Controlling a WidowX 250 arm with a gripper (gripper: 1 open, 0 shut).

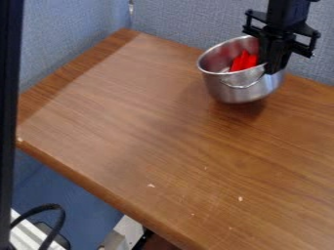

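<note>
A steel pot [237, 86] with a wire handle is near the back right of the wooden table [156, 166], its near side tipped slightly. A red object [243, 61] is inside it. My black gripper [271, 59] is at the pot's right rim, reaching down over it; it looks shut, though whether anything thin is between its fingers is hidden.
The left and front of the tabletop are clear. Grey padded walls stand behind and at the back left. At the lower left, beyond the table's edge, are a cable and white items on a blue floor.
</note>
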